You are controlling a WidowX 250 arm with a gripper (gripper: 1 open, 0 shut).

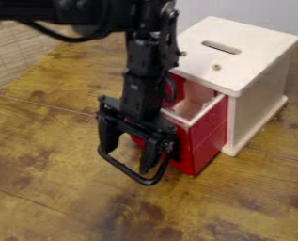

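Note:
My black gripper hangs low over the wooden floor, in front of a wooden box with a red-fronted drawer. The drawer is pulled out, its pale inside partly showing behind the arm. The gripper covers the drawer's left part, and a black loop of cable or frame hangs below it. I cannot tell whether the fingers are open or shut, or whether anything is between them.
The cream cabinet stands at the back right, with a slot in its top. Bare wooden floor lies clear to the left and front. A woven mat or basket edge shows at the upper left.

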